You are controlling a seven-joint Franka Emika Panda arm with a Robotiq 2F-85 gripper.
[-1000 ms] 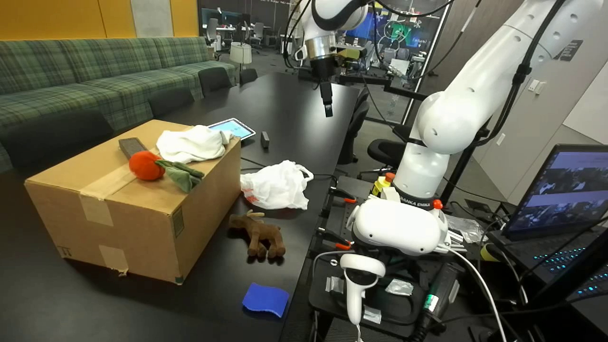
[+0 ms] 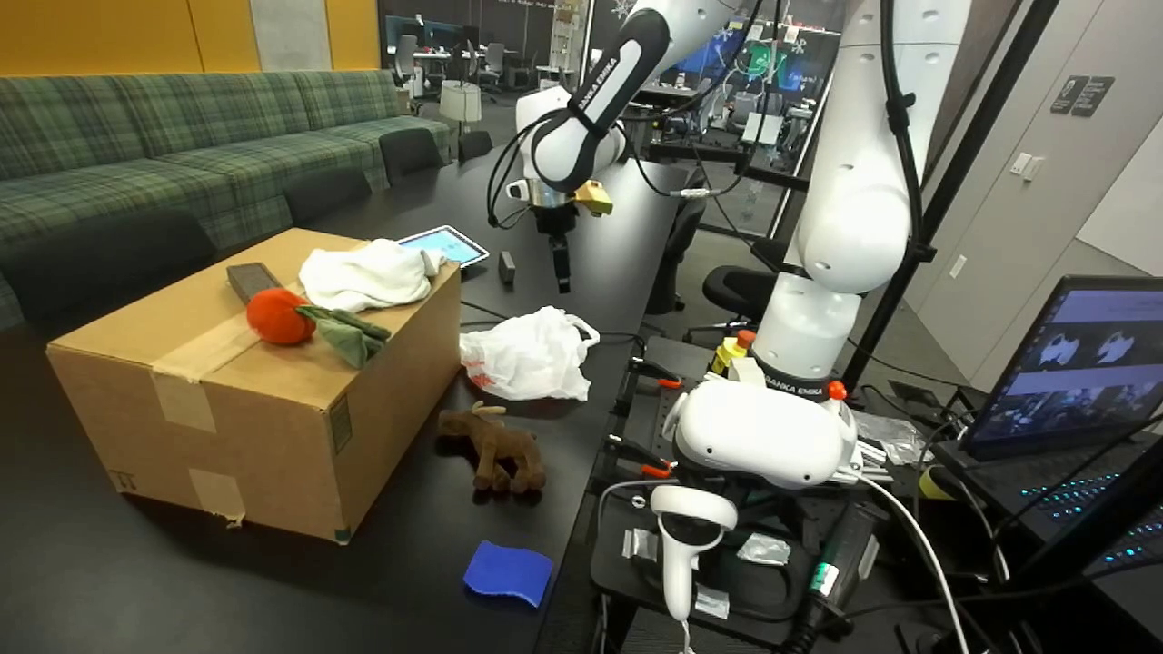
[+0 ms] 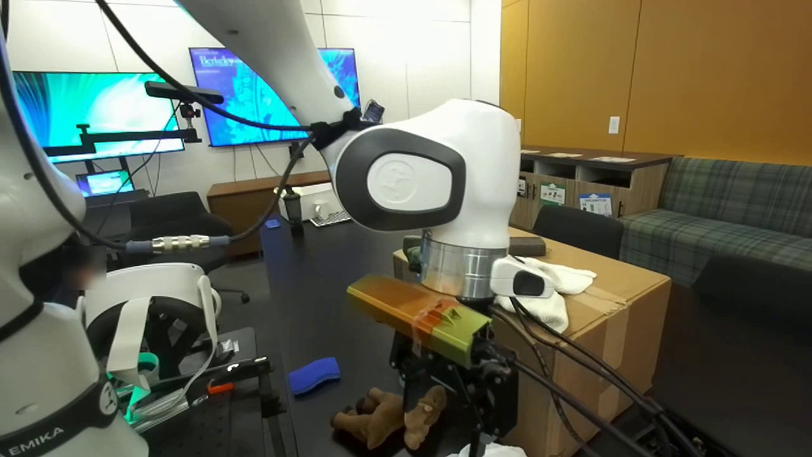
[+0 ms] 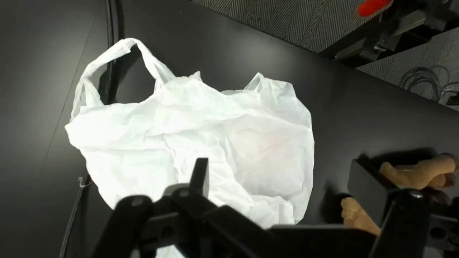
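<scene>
My gripper hangs above the table with its fingers apart. Nothing is held between its two fingers. In the wrist view, a crumpled white plastic bag [image 4: 193,124] fills the middle, lying below the gripper with one handle loop spread to the left. Exterior view 1 has the gripper [image 2: 561,282] above and beyond the bag [image 2: 531,358]. A brown plush moose [image 2: 496,449] lies closer to that camera; the right finger partly covers it in the wrist view. Nearer the table's front edge rests a blue cloth-like piece [image 2: 509,572].
A large cardboard box [image 2: 229,458] stands left of the bag, bearing a white cloth [image 2: 371,274], a red-orange plush [image 2: 279,317] and a dark block [image 2: 253,282]. Behind are a tablet [image 2: 444,246] and a small dark block [image 2: 506,268]. A black cable runs by the bag.
The arm has come lower, with the gripper moving left and slightly away from exterior view 1's camera, closer to the bag. The objects on the table and box have stayed put.
</scene>
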